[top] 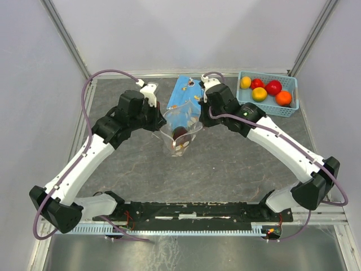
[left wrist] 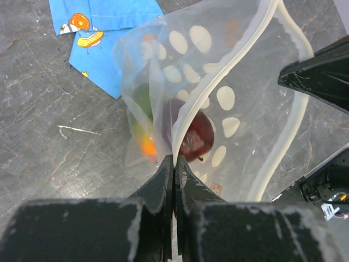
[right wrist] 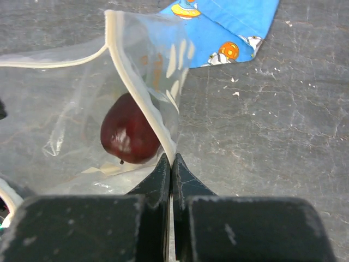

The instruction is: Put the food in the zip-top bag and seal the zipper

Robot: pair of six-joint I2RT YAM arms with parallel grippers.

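A clear zip top bag [top: 179, 148] hangs between my two grippers with its mouth spread wide. My left gripper is shut on one side of the bag's rim. The opposite side of the rim runs down into my right gripper, whose fingers are shut on that thin edge. Inside the bag lies a dark red fruit [right wrist: 128, 131], clear in both wrist views. Through the plastic in the left wrist view show a green item [left wrist: 143, 101] and an orange item [left wrist: 146, 146] beside it.
A blue cloth [top: 181, 93] with cartoon prints lies flat behind the bag. At the back right stands a light blue basket [top: 266, 107] with several fruits, including an orange [top: 284, 98]. The grey tabletop in front and to both sides is bare.
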